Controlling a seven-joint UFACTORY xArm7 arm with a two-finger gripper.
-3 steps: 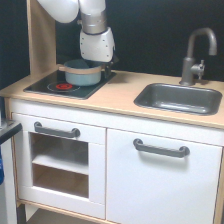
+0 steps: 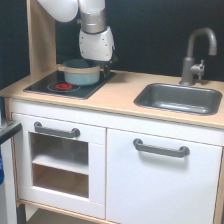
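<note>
A blue-grey pot is at the left end of the counter, over the dark stovetop. Its near handle, light and wood-coloured, points left. From above, the white arm reaches down behind the pot's right side. At its end, my dark gripper is close to the pot's right edge. The pot and the arm partly hide its fingers, so their spacing and any contact with the pot are unclear. A red burner mark shows at the front left of the stovetop.
To the right, a grey sink is set into the wooden counter, with a tall faucet behind it. Bare counter lies between stovetop and sink. Below are an oven compartment and a white cabinet door.
The pot appears slightly higher and further left in view than one second ago. My arm has shifted only a little, if at all. Sink and cabinets look the same.
</note>
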